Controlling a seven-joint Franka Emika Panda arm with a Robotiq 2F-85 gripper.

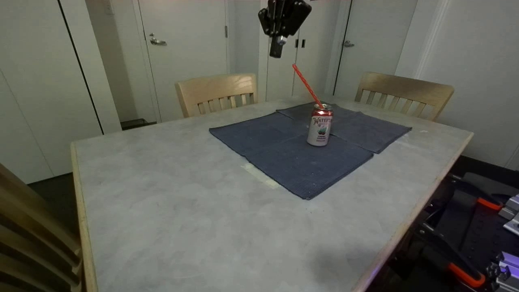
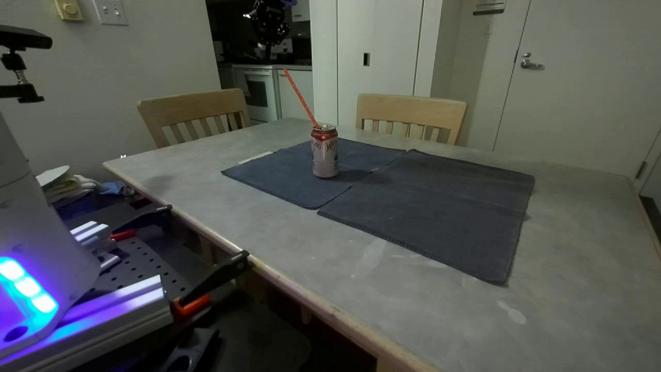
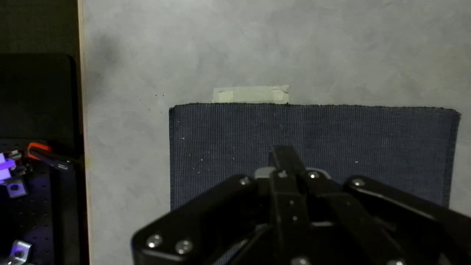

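Note:
On a dark blue placemat stands a red and white can (image 1: 319,127), upright, with a red straw (image 1: 307,86) leaning out of its top. The same can (image 2: 325,154) and straw (image 2: 300,98) show in exterior view 2. My gripper (image 1: 276,50) hangs in the air above the table, higher than the straw's tip and apart from it. In the wrist view the gripper points down over the placemat (image 3: 318,132), shut with nothing showing between its fingers. The can is mostly hidden behind the gripper there.
A second dark placemat (image 2: 440,211) adjoins the first. Wooden chairs (image 1: 216,92) stand at the table's far sides. Clamps (image 2: 210,282) and metal rails lie along the robot's edge. Much of the grey tabletop (image 1: 194,204) is bare.

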